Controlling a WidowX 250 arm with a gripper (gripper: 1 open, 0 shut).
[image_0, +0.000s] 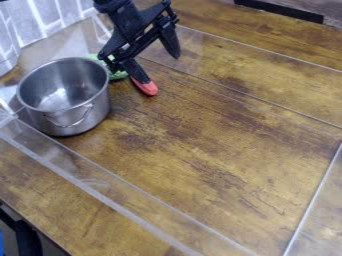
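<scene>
A black gripper (130, 62) hangs at the top left, just above a red elongated object (146, 87) on the wooden table. A green object (107, 64) lies partly hidden behind the gripper. A steel pot (63, 92) stands to the left, very near the gripper's fingers. Whether the fingers are open or shut is unclear at this size.
The wooden table (227, 150) is bare across the middle and right. Clear transparent strips run along the left and right edges. A dark bar (281, 10) lies at the back right.
</scene>
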